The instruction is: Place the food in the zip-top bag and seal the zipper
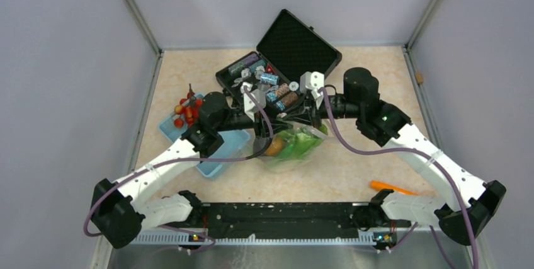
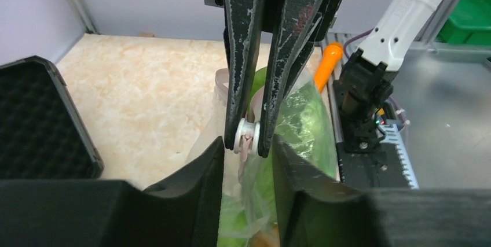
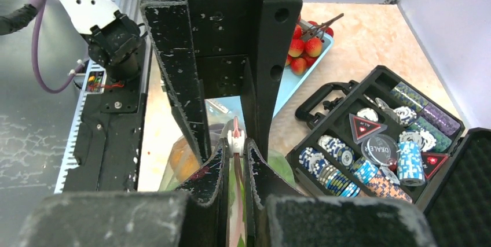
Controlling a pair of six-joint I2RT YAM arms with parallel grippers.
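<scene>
The clear bag (image 1: 286, 163) holds green lettuce (image 1: 301, 143) and an orange round food (image 1: 275, 145). In the right wrist view, my right gripper is shut on a white zipper slider (image 3: 236, 140) on the bag's top edge, and the pinkish zipper strip (image 3: 235, 224) runs from it. The left wrist view also shows this slider (image 2: 247, 136) between the right fingertips. My left gripper stands part open around the bag's top edge, its blurred fingers apart on either side, very close to the right gripper. Both arms hide much of the bag's opening from above.
Behind the grippers lies an open black case (image 1: 299, 45) with poker chips. A blue tray (image 1: 230, 145) with red fruit (image 1: 187, 113) sits at the left. An orange stick-shaped object (image 1: 391, 188) lies front right. Table on the right is mostly clear.
</scene>
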